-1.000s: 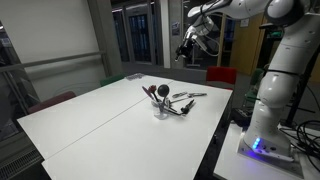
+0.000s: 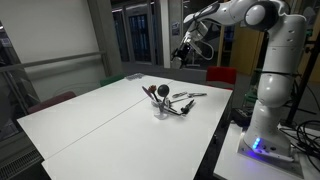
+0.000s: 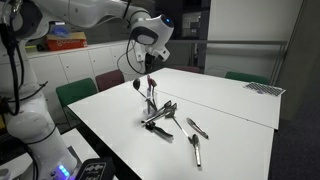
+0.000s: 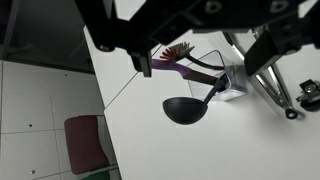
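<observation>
My gripper (image 2: 183, 53) hangs well above the white table, at the far side of a clear utensil holder (image 3: 149, 106). In the wrist view its two dark fingers stand wide apart, with nothing held between them. Below lies the holder (image 4: 236, 82), with a black ladle (image 4: 186, 109) leaning out of it. A red-bristled brush (image 4: 178, 51) and a purple-handled utensil (image 4: 188, 71) also rise there, partly covered by my fingers. The ladle (image 2: 163, 90) stands bowl-up in exterior view 1.
Loose utensils lie beside the holder: silver tongs (image 3: 197, 129), a utensil with a dark handle (image 3: 196, 151) and a black-headed one (image 3: 158, 129), among several. Much of the white table (image 2: 90, 130) is bare. Chairs, one red (image 2: 221, 75), stand beyond its edges.
Over the last second the upper arm has shifted slightly, while the gripper stays high in nearly the same place. The utensils and the holder have not moved.
</observation>
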